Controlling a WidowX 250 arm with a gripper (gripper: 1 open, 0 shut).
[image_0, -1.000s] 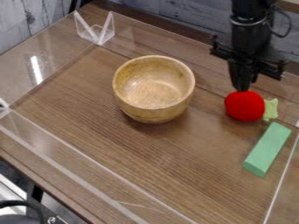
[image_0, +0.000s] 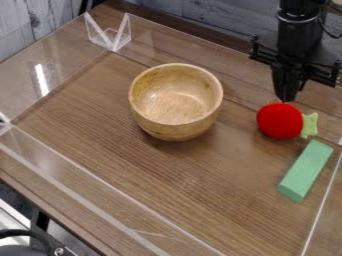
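Note:
My gripper (image_0: 287, 76), dark metal, hangs at the upper right, just behind and above a red ball-like object (image_0: 279, 120); whether its fingers are apart is hard to make out. A small light-green piece (image_0: 309, 126) lies at the red object's right side. A green rectangular block (image_0: 306, 170) lies farther forward on the wooden table (image_0: 160, 190). A wide tan bowl (image_0: 175, 100) stands left of the red object.
A clear V-shaped acrylic stand (image_0: 110, 31) stands at the back left. The left and front of the table are largely clear. Dark cables show at the bottom left corner.
My gripper has moved a little to the right and slightly up from above the red object. The objects on the table look unmoved.

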